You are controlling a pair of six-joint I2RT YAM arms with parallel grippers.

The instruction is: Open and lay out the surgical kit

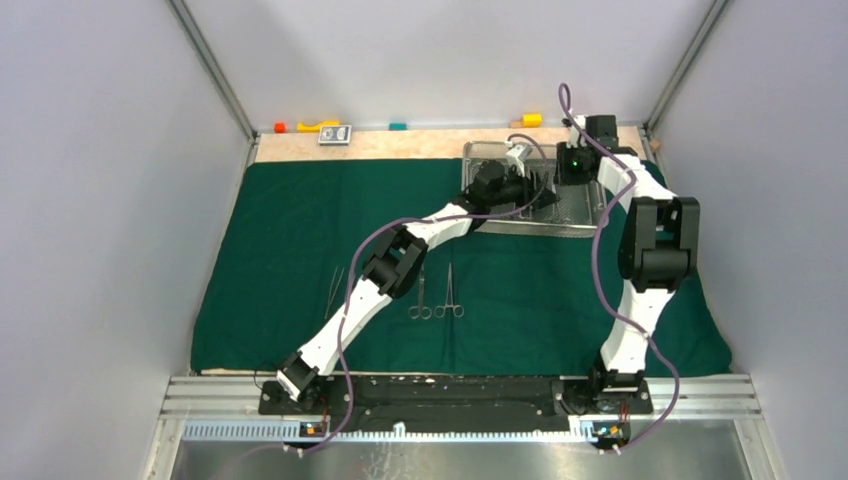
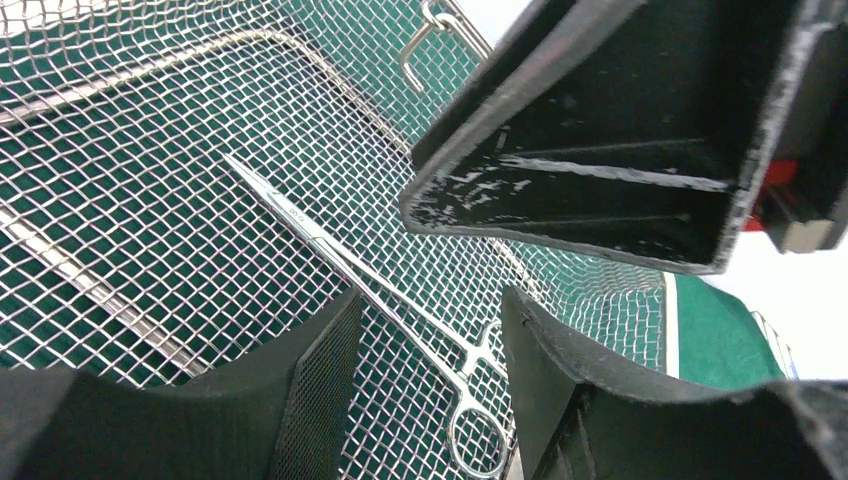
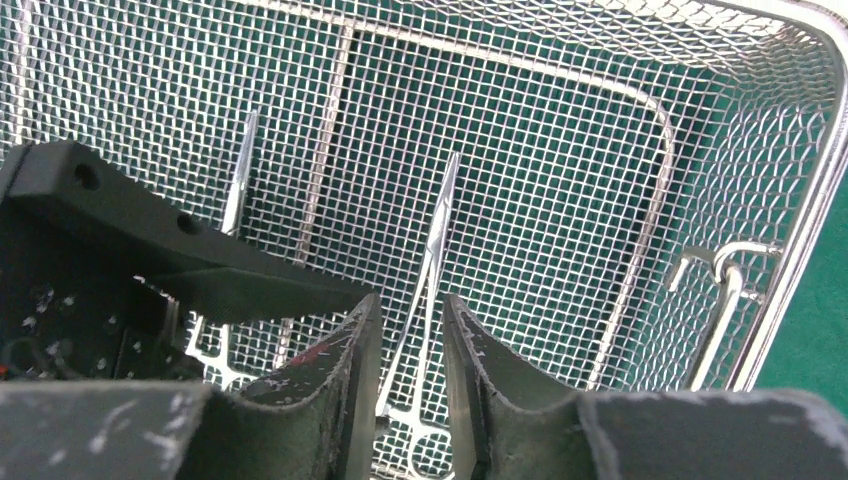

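The wire-mesh tray (image 1: pixel 540 228) stands at the back right of the green cloth, with both grippers over it. A long ring-handled steel instrument (image 2: pixel 340 260) lies on the mesh, seen between the parted fingers of my left gripper; it looks ungripped. My right gripper is open above a slim ring-handled instrument (image 3: pixel 437 230), whose handles are partly hidden by the fingers. Another instrument (image 3: pixel 238 180) lies farther left, partly behind the black left gripper. On the cloth are tweezers (image 1: pixel 335 292), scissors (image 1: pixel 421 295) and a clamp (image 1: pixel 450 292).
The two grippers are close together inside the tray. A hooked tray handle (image 3: pixel 722 300) hangs at its side. Along the back ledge sit a small silver box (image 1: pixel 335 135) and coloured blocks. Wide stretches of green cloth (image 1: pixel 270 240) are bare at left and front right.
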